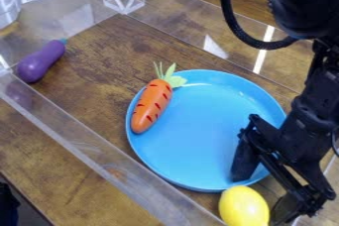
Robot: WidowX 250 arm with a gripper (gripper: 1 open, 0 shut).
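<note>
My black gripper (272,166) reaches down from the right over the right part of a round blue plate (192,141), its fingers open, just above and beside a yellow lemon-like object (244,208) at the bottom edge. An orange toy carrot (151,106) with green leaves lies on the plate's left side. A purple eggplant-like object (40,60) lies apart at the upper left.
The wooden surface (93,71) is bordered by clear plastic walls (79,141) along the back and the lower left. Bare wood shows between the eggplant and the plate. A black cable loops above the arm.
</note>
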